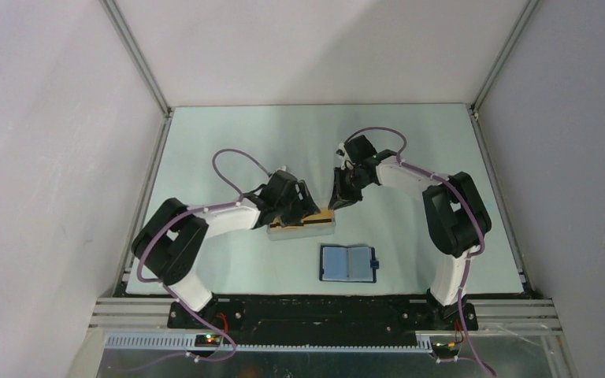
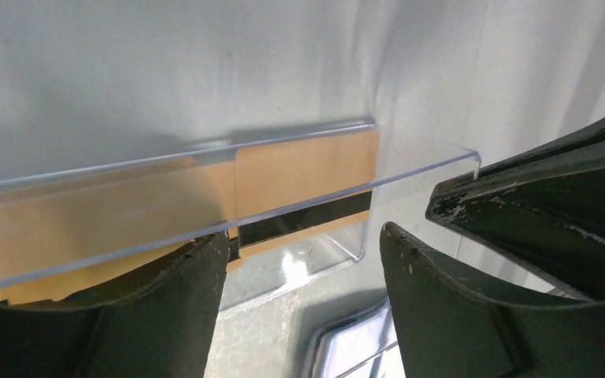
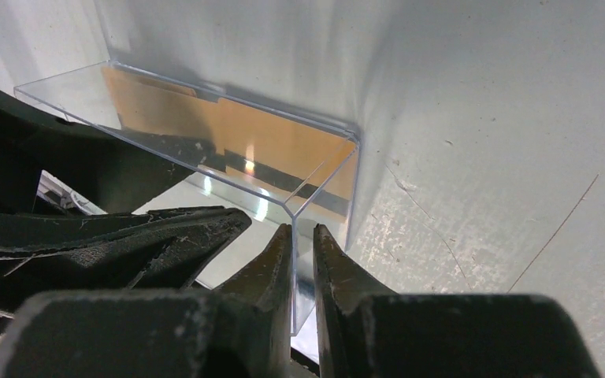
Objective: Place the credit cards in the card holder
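A clear acrylic box (image 1: pixel 302 231) holding tan cards with black stripes (image 2: pixel 302 216) lies below my left gripper (image 1: pixel 306 203), which is open with its fingertips down at the box's long side. My right gripper is shut on the clear box's right end wall, seen between its fingertips in the right wrist view. The blue two-part card holder (image 1: pixel 347 264) with a dark frame lies separately nearer the front of the table.
The back of the table (image 1: pixel 244 126) and its front-left part are clear. The two grippers are close together over the box, with the left gripper's dark body beside the right's fingers.
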